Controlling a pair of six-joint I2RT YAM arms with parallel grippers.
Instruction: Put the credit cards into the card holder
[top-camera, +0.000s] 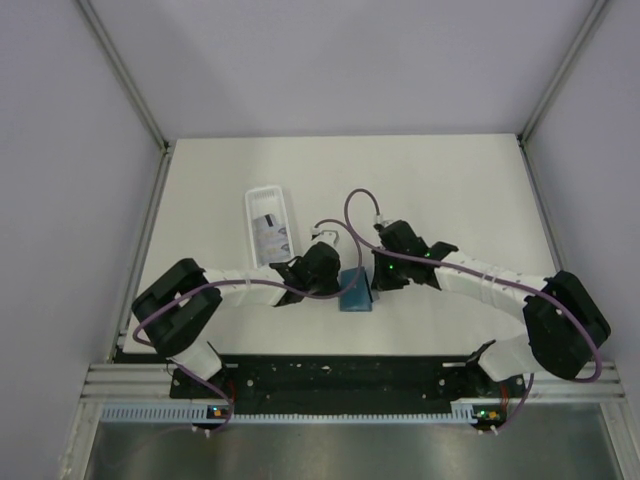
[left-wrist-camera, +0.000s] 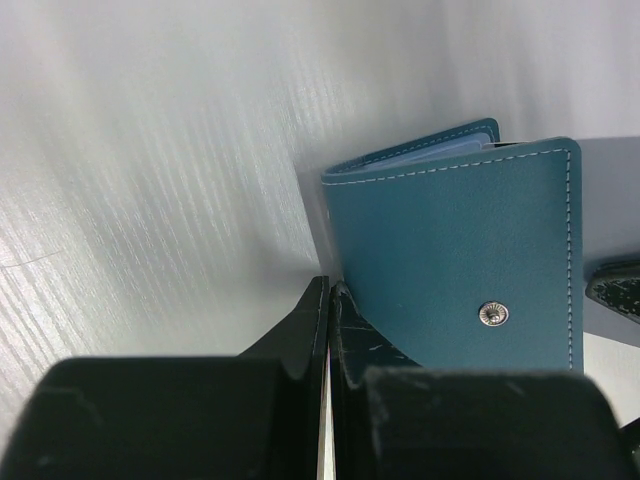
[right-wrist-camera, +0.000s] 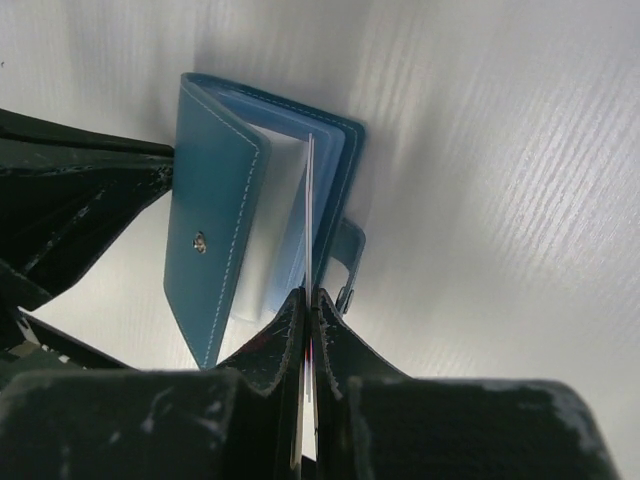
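The blue card holder (top-camera: 355, 296) stands part open between my two grippers, its stitched cover (left-wrist-camera: 450, 250) with a metal snap facing my left gripper. That gripper is shut, nothing showing between its fingers, its tips at the cover's side. In the right wrist view the holder's clear sleeves (right-wrist-camera: 300, 118) and a whitish inner leaf (right-wrist-camera: 268, 215) show. My right gripper is shut on a thin card (right-wrist-camera: 310, 215), seen edge-on over the holder's opening. A grey card face (left-wrist-camera: 612, 185) shows behind the cover. How deep the card sits, I cannot tell.
A white tray (top-camera: 283, 192) at the back left holds light cards (top-camera: 270, 236) and a small dark item. A strap tab (right-wrist-camera: 346, 250) sticks out from the holder's side. The table's back and right (top-camera: 450, 190) are clear.
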